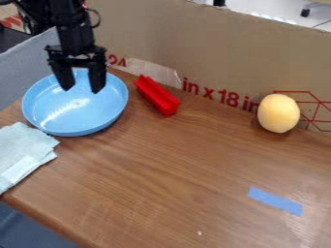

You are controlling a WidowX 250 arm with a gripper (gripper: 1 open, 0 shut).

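The black gripper [77,79] is over the back part of a light blue plate [68,114] at the upper left, its fingers open, with nothing seen between them. A red block [157,95] lies on the wooden table just right of the plate, apart from the gripper. A pale yellow egg-shaped object [278,113] stands at the right, near the cardboard wall.
A folded pale cloth [19,155] lies at the left edge below the plate. A cardboard wall [220,53] runs along the back. A blue tape strip [276,201] marks the right front. The middle and front of the table [155,194] are clear.
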